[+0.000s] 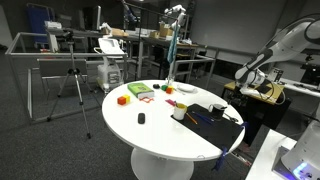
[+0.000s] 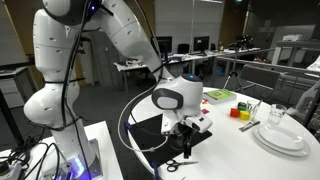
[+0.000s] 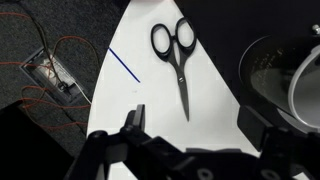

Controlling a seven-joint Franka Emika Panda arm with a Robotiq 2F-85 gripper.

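Note:
In the wrist view, black-handled scissors (image 3: 176,50) lie on the white tabletop (image 3: 130,95), with their blade pointing down toward my gripper. My gripper stands open, its dark fingers apart on either side of the picture, and nothing shows between them. A thin blue stick (image 3: 125,65) lies left of the scissors. To the right, on a black mat (image 3: 222,38), a dark container and a cup with a white rim (image 3: 303,92) are partly cut off by the frame.
Exterior view 1 shows a yellowish mug (image 1: 179,112), a dark oval object (image 1: 141,118), an orange cube (image 1: 122,100) and a green box (image 1: 139,88) on the round table. The left front of that table is largely clear. A barrier of open metal rails stands behind.

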